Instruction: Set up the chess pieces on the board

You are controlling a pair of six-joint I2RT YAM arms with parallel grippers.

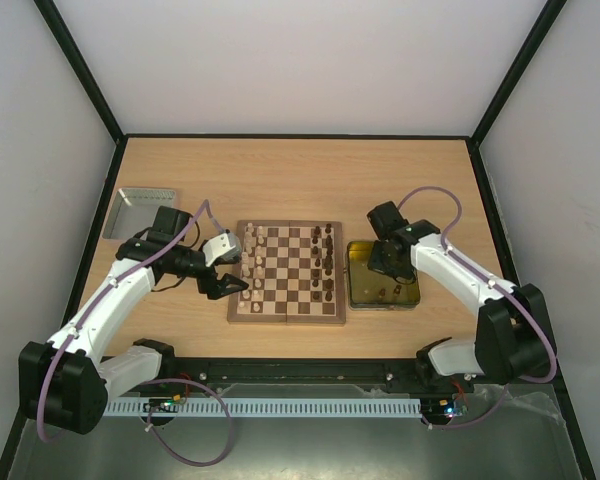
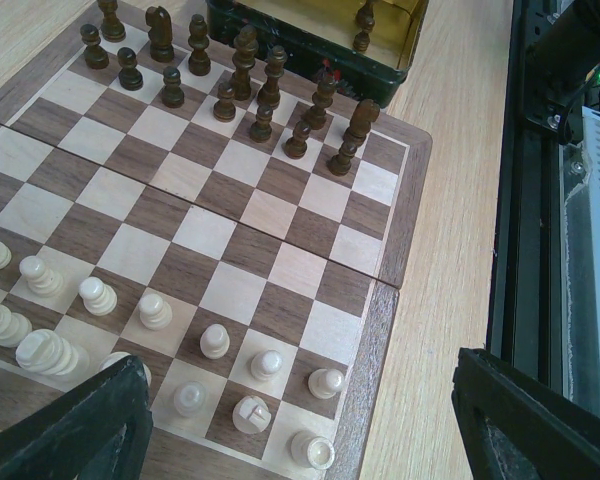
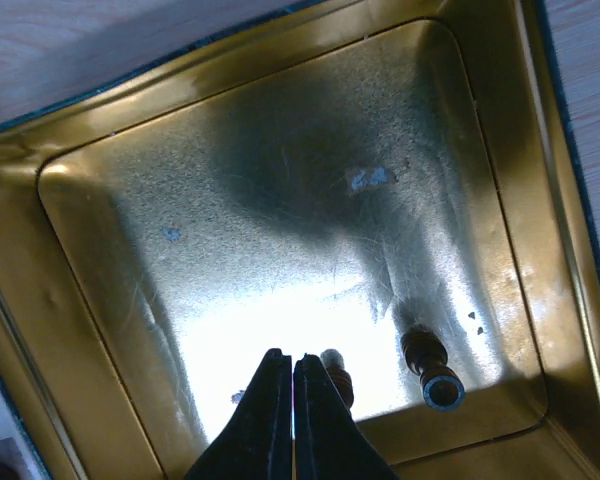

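Note:
The chessboard [image 1: 286,252] carries white pieces along its left side and dark pieces along its right, also seen in the left wrist view. A gold tray [image 3: 280,190] holds two dark pieces, one [image 3: 430,368] lying at lower right, another [image 3: 338,385] partly behind my right gripper, which is shut with nothing visible between its fingers, over the tray. My left gripper stands open over the white pieces at the board's left.
An empty silver tray [image 1: 140,210] sits at the back left. The table [image 1: 310,175] behind the board is clear.

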